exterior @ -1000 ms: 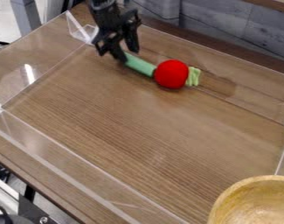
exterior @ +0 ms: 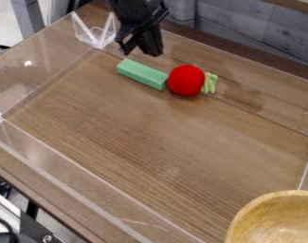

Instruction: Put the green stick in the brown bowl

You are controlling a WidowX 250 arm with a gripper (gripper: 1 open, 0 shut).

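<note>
The green stick (exterior: pixel 142 74) lies on the wooden table in the upper middle, its right end close to the red ball. My black gripper (exterior: pixel 142 47) is just behind the stick, above the table and apart from it. Its fingers look shut, with nothing visible between them. At the bottom right corner stands the brown bowl (exterior: pixel 250 211), tan in colour and partly cut off by the frame.
A red ball (exterior: pixel 186 81) sits right of the stick, with a pale green object (exterior: pixel 210 84) just right of it. Clear plastic (exterior: pixel 96 30) lies left of the gripper. The table's middle (exterior: pixel 150 147) is bare. A grey wall bounds the back.
The gripper was low at the stick's left end, and has since risen, drawn back from it and shifted slightly right. Its fingers closed but missed the green stick, and came away empty. The stick stays on the table.
</note>
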